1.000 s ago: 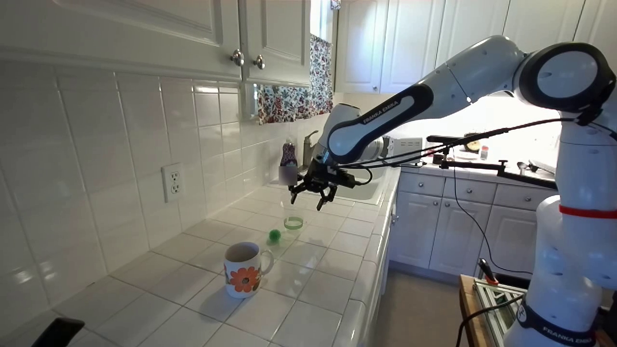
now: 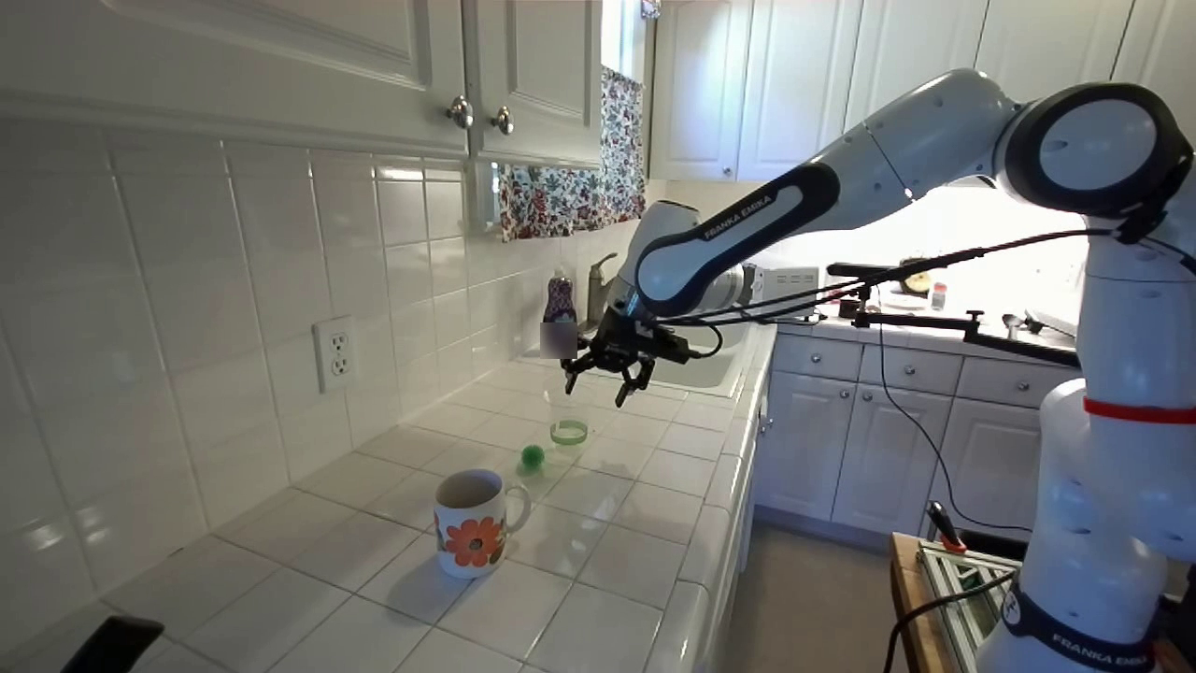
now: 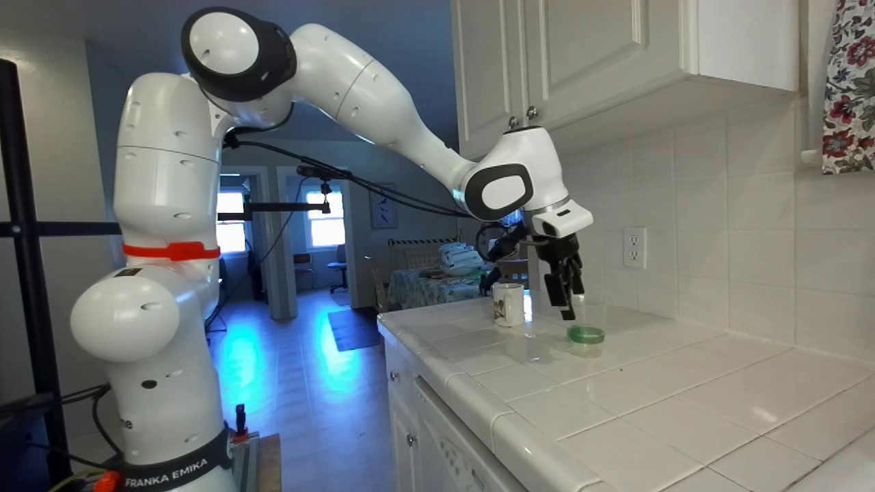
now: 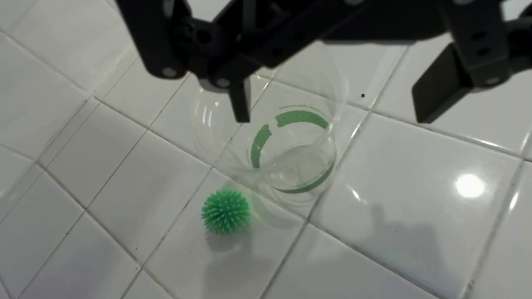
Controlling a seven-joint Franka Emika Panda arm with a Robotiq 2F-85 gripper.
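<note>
A clear cup [image 4: 291, 117] with a green band round its lower part stands upright on the tiled counter. Beside it, outside the cup, rests a spiky green ball [image 4: 225, 211], also seen in exterior view 1 as a small green ball [image 2: 533, 456]. My gripper is open above the counter, its fingers wide apart and nothing held between them. In the wrist view one fingertip [image 4: 240, 104] overlaps the cup's rim region; whether it touches cannot be told. A white mug [image 2: 471, 525] with an orange flower stands nearer that camera, its handle turned right.
Tiled wall [image 2: 263, 336] with an outlet [image 2: 334, 353] bounds the counter on one side, and the counter's rounded edge [image 2: 701, 550] drops to the floor on the other. A sink [image 2: 718, 365] and a bottle [image 2: 558, 303] lie beyond the gripper. Upper cabinets overhang.
</note>
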